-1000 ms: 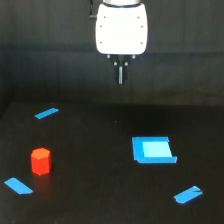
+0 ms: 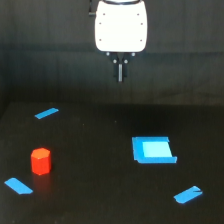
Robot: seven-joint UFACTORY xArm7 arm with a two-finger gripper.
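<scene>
On the left of the black table stands a red block (image 2: 41, 161) with a hexagonal outline. A pale square patch (image 2: 157, 149) lies at the right, with a blue border (image 2: 138, 148) along its edges. High at the back, well above and apart from both, hangs my gripper (image 2: 120, 77) beneath a white arm plate (image 2: 121, 28). It is small and dark here, so whether its fingers are open or shut cannot be made out. No object shows below it.
Blue tape strips mark the table at the back left (image 2: 47, 113), the front left (image 2: 18, 186) and the front right (image 2: 188, 195). Between the red block and the bordered patch the surface is bare. A dark curtain (image 2: 40, 65) closes off the back.
The white arm plate and gripper sit very slightly higher in the view than before. The red block and the patch have not moved.
</scene>
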